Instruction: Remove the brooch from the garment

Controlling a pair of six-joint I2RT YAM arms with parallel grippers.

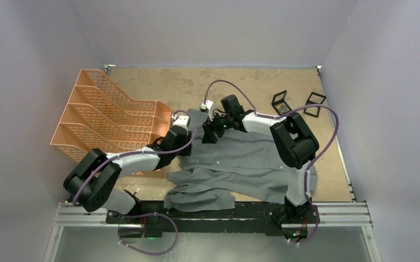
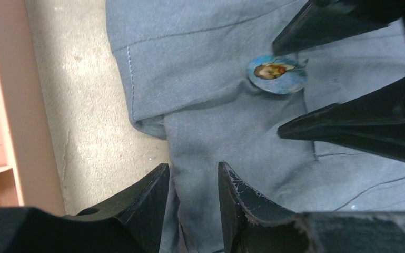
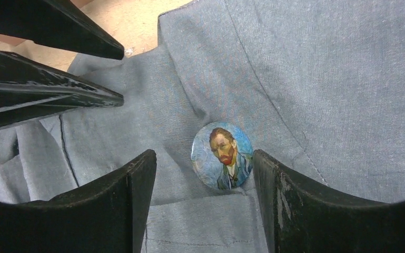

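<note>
The brooch (image 3: 222,156), a round badge with a painted bearded man on blue, sits on the grey garment (image 3: 316,95) just above a pocket edge. My right gripper is open over it. The brooch appears between its fingers, nearer the right-hand one; contact cannot be judged. In the left wrist view the same brooch (image 2: 274,75) lies partly behind the right gripper's upper finger (image 2: 321,31). My left gripper is open too, above the garment's edge to the left of the brooch, its fingers empty. From above, the arms hide the brooch.
An orange rack (image 1: 109,117) stands close beside the left arm. Two small dark frames, one nearer (image 1: 281,102) and one farther right (image 1: 314,103), lie at the back right. Bare table (image 1: 235,82) shows behind the garment. The two grippers are close together.
</note>
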